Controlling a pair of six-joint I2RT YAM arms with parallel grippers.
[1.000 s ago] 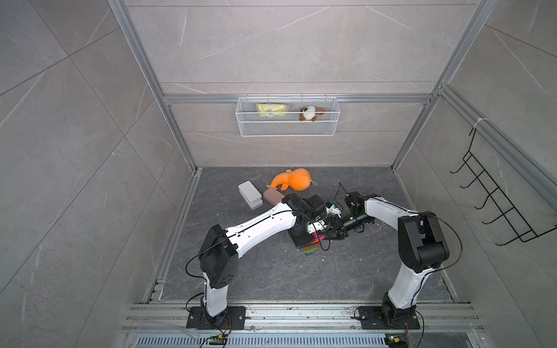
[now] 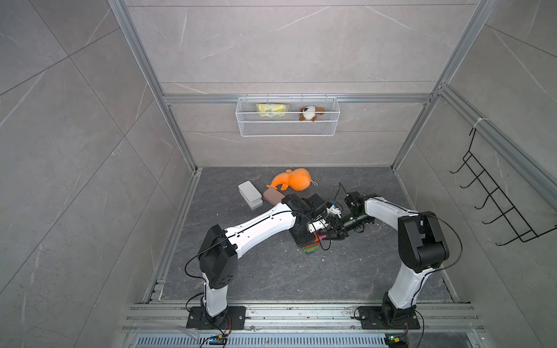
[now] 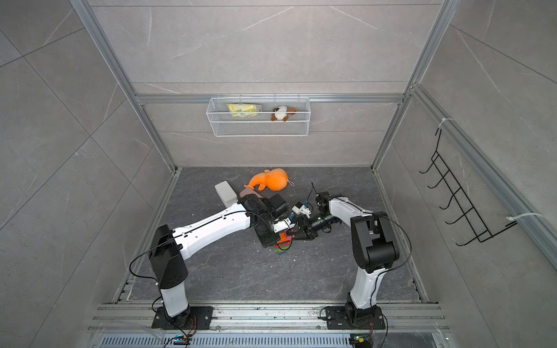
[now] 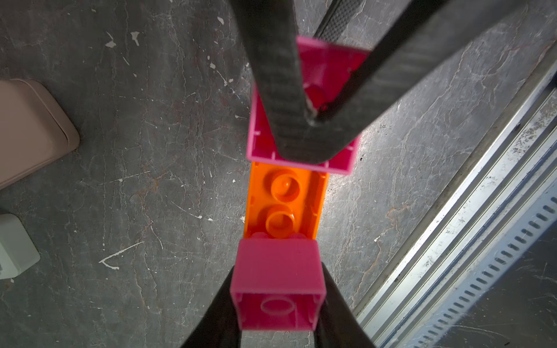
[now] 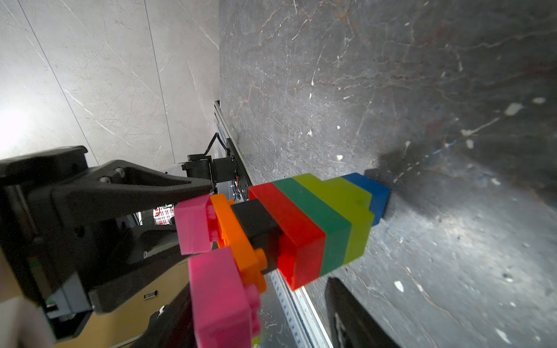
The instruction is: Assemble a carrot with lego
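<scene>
A tapered lego stack hangs between my two grippers, seen best in the right wrist view: orange plate (image 5: 235,237), black brick (image 5: 255,223), red brick (image 5: 290,229), green brick (image 5: 319,226), lime bricks (image 5: 348,211) and a blue tip (image 5: 373,194) pointing down toward the table. Two pink bricks sit at the orange end. My left gripper is shut on one pink brick (image 4: 278,264). The other pink brick (image 5: 220,298) is in my right gripper, which is shut on it. Whether the pink bricks are pressed fully onto the orange plate, I cannot tell.
At the back lie an orange plush toy (image 2: 294,179), a white box (image 2: 250,194) and a brownish box (image 2: 274,196). A wire basket (image 2: 287,128) hangs on the back wall. The front of the table is clear.
The stack and the left gripper have shifted slightly, and more orange shows now. Both arms otherwise keep their places.
</scene>
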